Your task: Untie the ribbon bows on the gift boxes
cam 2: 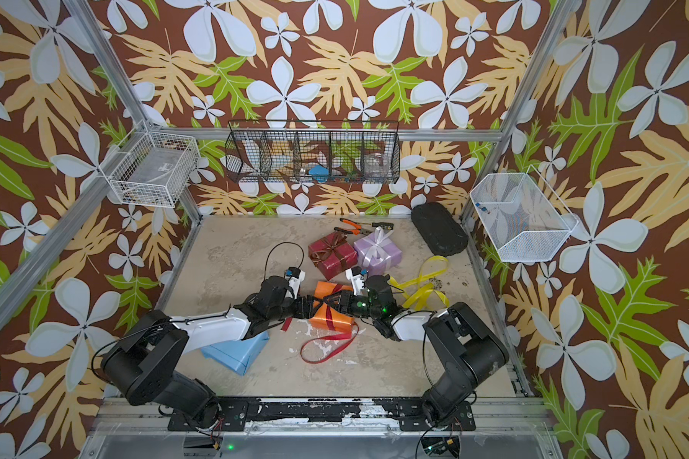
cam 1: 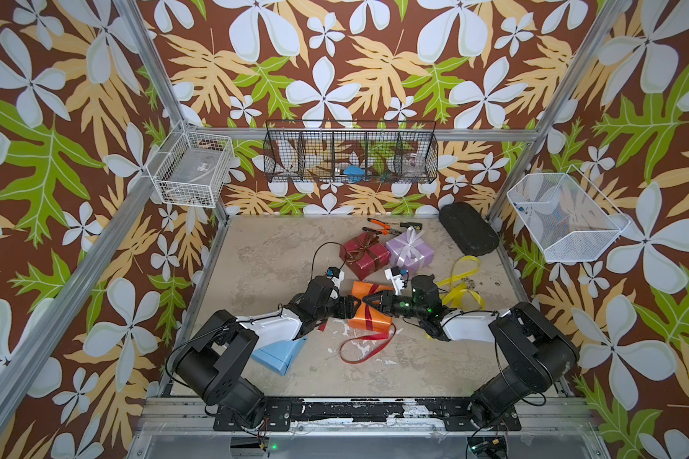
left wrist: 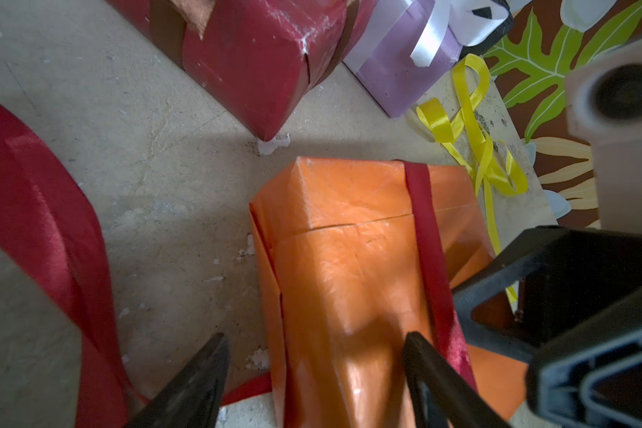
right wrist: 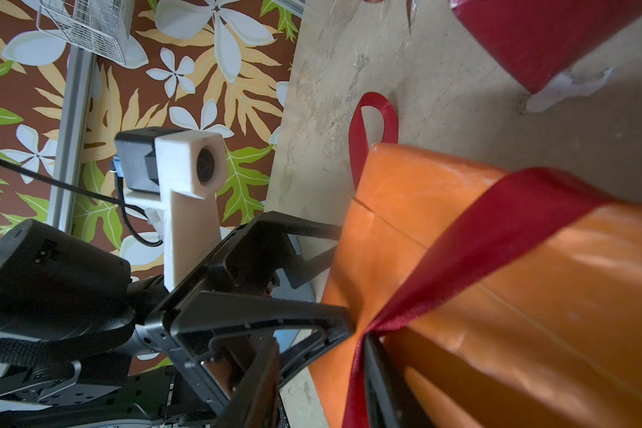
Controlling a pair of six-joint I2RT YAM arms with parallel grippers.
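The orange gift box [left wrist: 346,285] lies at the front centre with dark red ribbon [right wrist: 478,249] across it and a loose loop beside it. My left gripper is at its left end, fingers spread around the box and shut on it. My right gripper stands part open over the box, one finger against the ribbon, nothing clearly held. Behind are the maroon box [cam 1: 360,260] with brown bow and the lilac box [cam 1: 412,256] with white bow.
Yellow ribbon [cam 1: 463,294] lies loose at right, a light blue box [cam 1: 279,355] at front left. Pliers [cam 1: 382,225] and a black case [cam 1: 467,228] are at the back. The table's back left part [cam 1: 241,260] is clear.
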